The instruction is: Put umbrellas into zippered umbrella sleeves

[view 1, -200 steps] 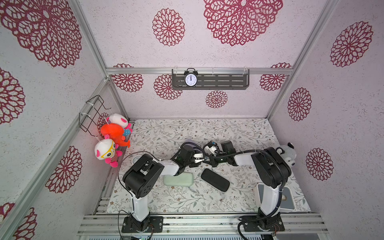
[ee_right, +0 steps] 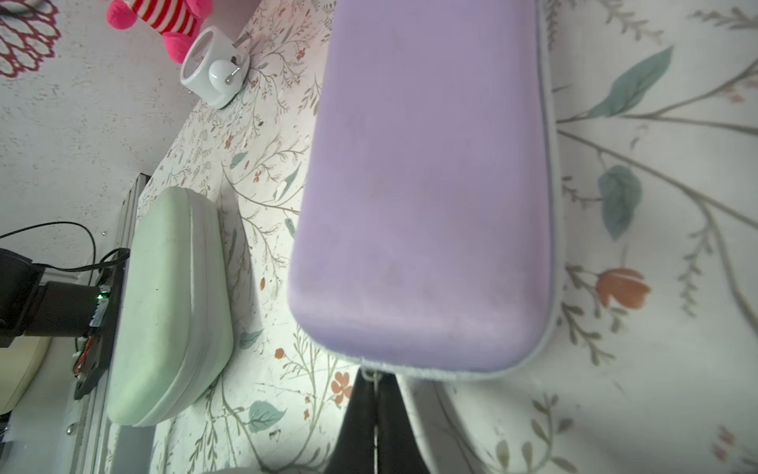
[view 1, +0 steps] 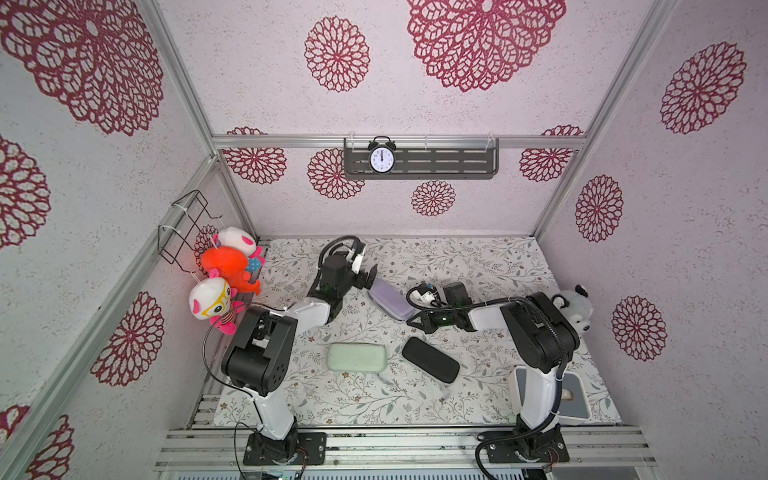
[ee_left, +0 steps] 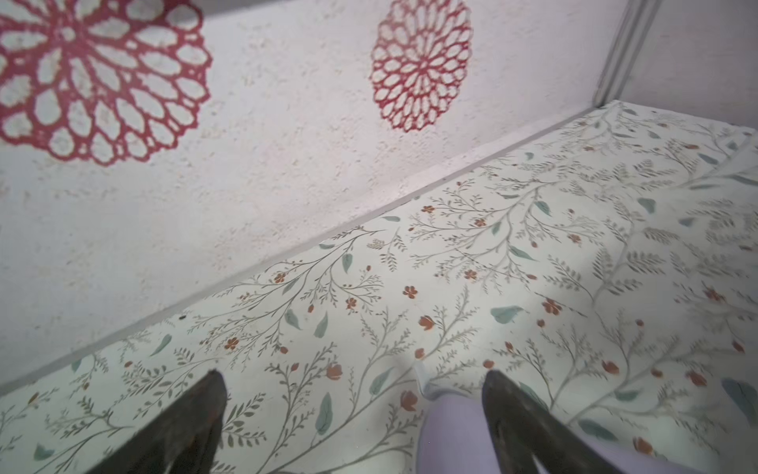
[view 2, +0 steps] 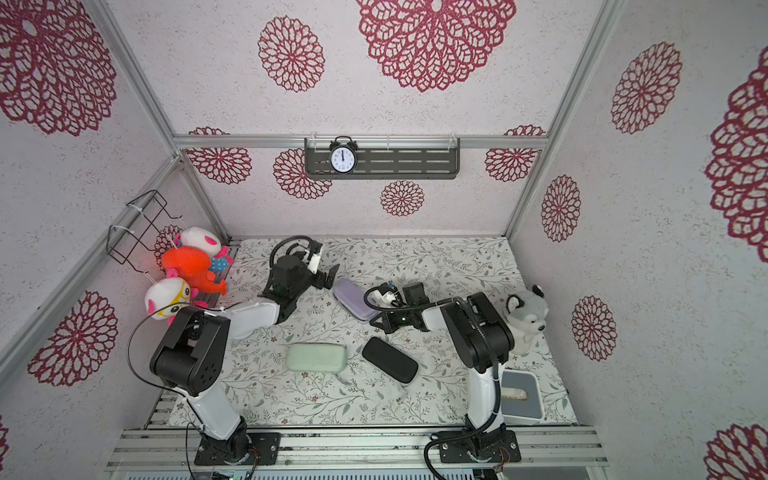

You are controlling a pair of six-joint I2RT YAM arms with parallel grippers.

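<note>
A lilac zippered sleeve lies mid-table at a slant. My right gripper is shut at its lower end, on what looks like the small zipper pull. My left gripper stands open with nothing between its fingers, just behind and left of the lilac sleeve. A mint green case lies flat toward the front, and a black case lies to its right, also flat. No umbrella can be made out.
Plush toys sit along the left side, a grey-and-white husky toy at the right. A grey-lined tray is at the front right. The back of the table is clear.
My left arm has moved back and to the left, away from my right gripper, uncovering the lilac sleeve. The right arm has barely moved.
</note>
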